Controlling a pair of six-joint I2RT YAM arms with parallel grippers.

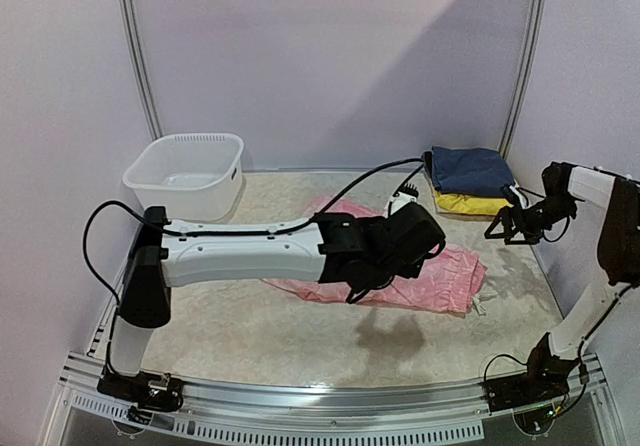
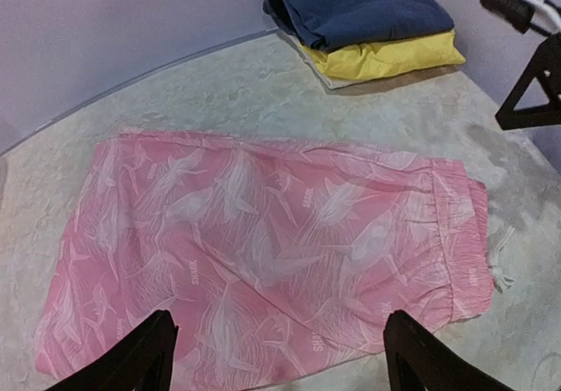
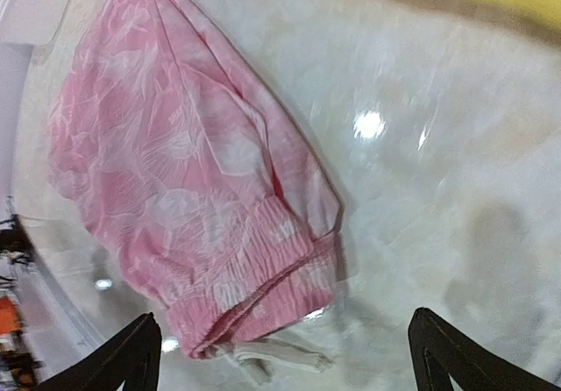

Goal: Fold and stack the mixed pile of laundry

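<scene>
A pink patterned garment (image 1: pixel 448 280) (image 2: pixel 263 251) (image 3: pixel 184 137) lies spread on the table, its gathered waistband and pale drawstring toward the right. My left gripper is open above it, arm across the middle in the top view, with nothing between the fingers. My right gripper (image 1: pixel 500 228) is open, raised at the right beside the garment's waistband end. A folded pile stands at the back right: navy fabric (image 1: pixel 470 169) (image 2: pixel 351 10) on yellow (image 1: pixel 465 204) (image 2: pixel 386 56), with a pale layer beneath.
An empty white basket (image 1: pixel 185 171) sits at the back left. The front of the table (image 1: pixel 250 336) is bare. Walls surround the table at back and sides, the right arm close to the right one.
</scene>
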